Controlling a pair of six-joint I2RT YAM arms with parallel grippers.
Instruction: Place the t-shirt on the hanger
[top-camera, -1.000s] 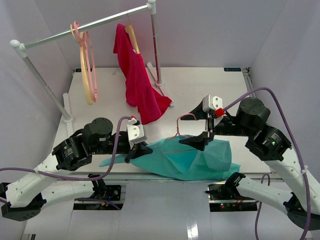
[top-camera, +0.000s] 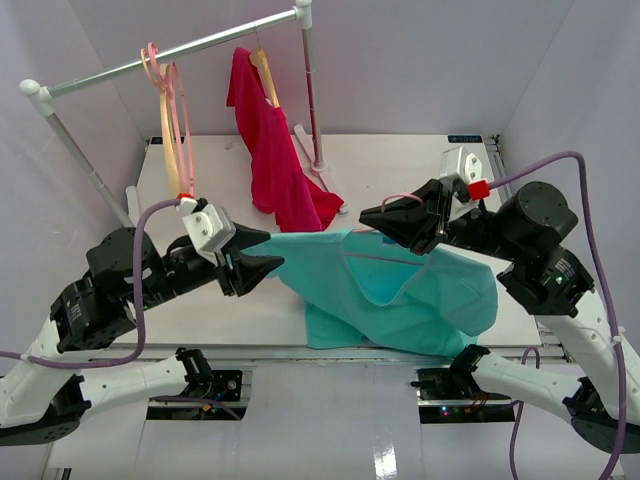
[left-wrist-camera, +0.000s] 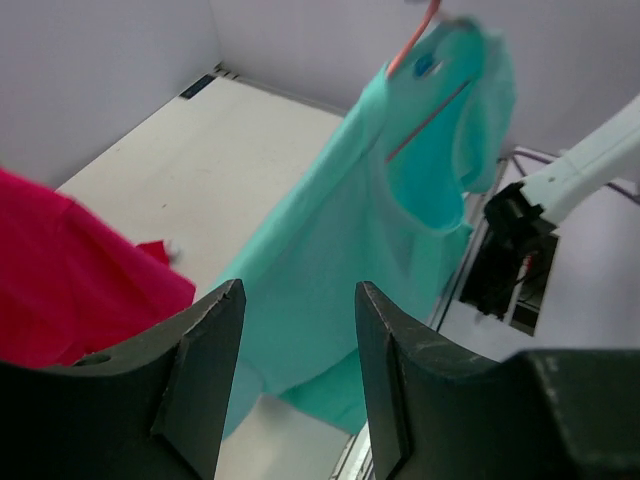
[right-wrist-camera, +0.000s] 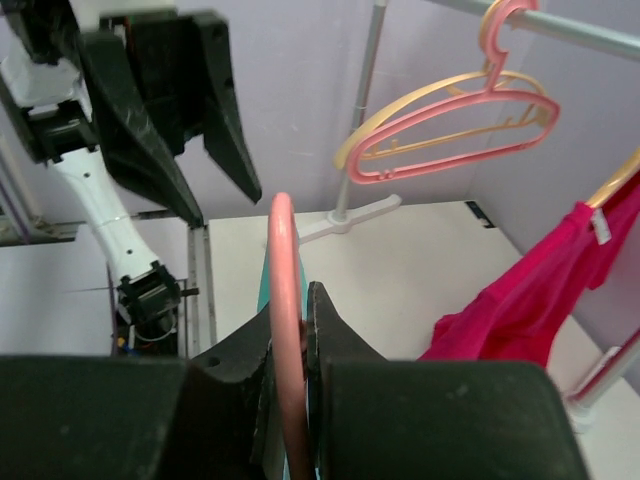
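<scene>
The teal t-shirt (top-camera: 370, 300) hangs from a pink hanger (right-wrist-camera: 287, 330) whose bar shows inside the neck opening in the top and left wrist views. My right gripper (top-camera: 405, 220) is shut on that hanger, holding it up. My left gripper (top-camera: 250, 265) stands open just left of the shirt's raised sleeve end; in the left wrist view its fingers (left-wrist-camera: 205, 340) are apart with the teal cloth beyond them.
A rail (top-camera: 175, 52) at the back left carries empty pink and beige hangers (top-camera: 172, 130) and a red shirt (top-camera: 275, 170) on a hanger. The white table (top-camera: 410, 170) is clear at the back right.
My right gripper has shut on the hanger and lifted it with the shirt, up and rightward. My left gripper has let go of the cloth and moved up and left.
</scene>
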